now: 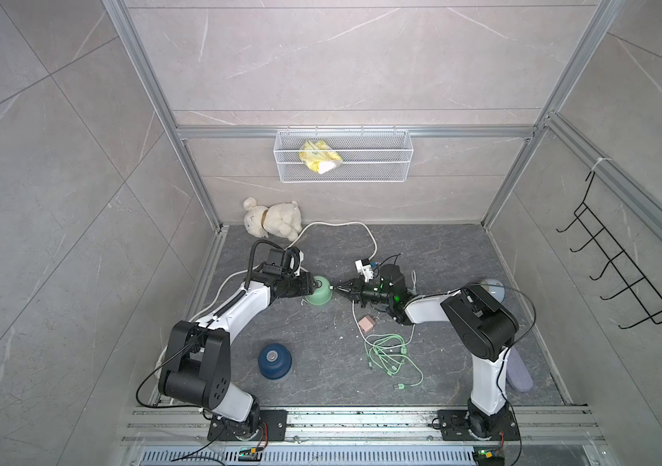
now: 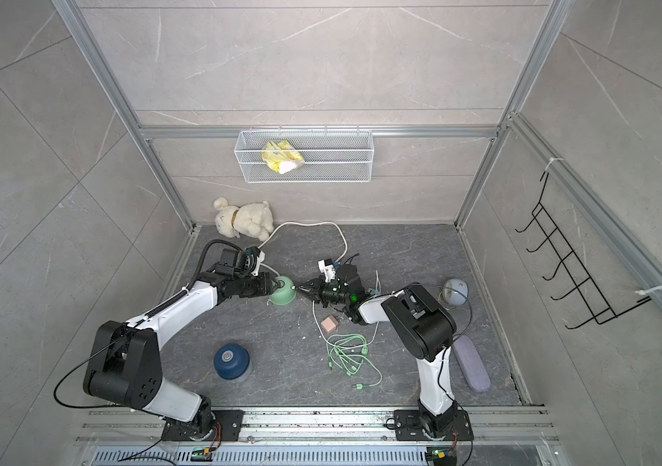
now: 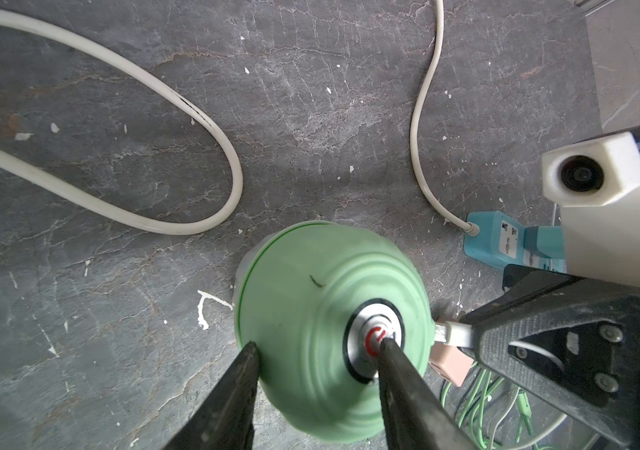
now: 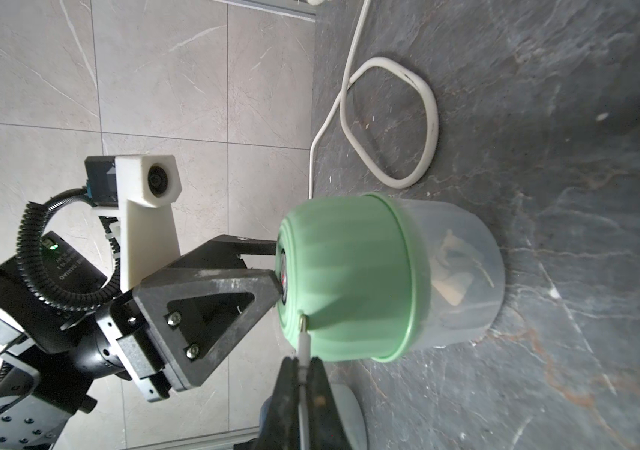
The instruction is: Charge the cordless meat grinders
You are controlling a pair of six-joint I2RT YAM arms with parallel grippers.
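Note:
A green-topped meat grinder [image 1: 320, 295] with a clear bowl stands at the table's middle. My left gripper is shut on its top, fingers around the power button area. From the right, my right gripper [image 1: 336, 288] is shut, a white charging plug [image 3: 449, 333] at its fingertips against the lid's side, seen also as a pale cable tip at the lid [image 4: 303, 330]. A blue grinder [image 1: 274, 359] stands front left. A teal power strip [image 3: 503, 240] with a white cord lies behind the right gripper.
A pink charger [image 1: 366, 323] and tangled green cables [image 1: 393, 357] lie front middle. A white teddy [image 1: 272, 219] sits back left. A purple case [image 2: 470, 365] and pale rounded object [image 2: 455, 291] lie at the right. A wire basket [image 1: 377, 155] hangs behind.

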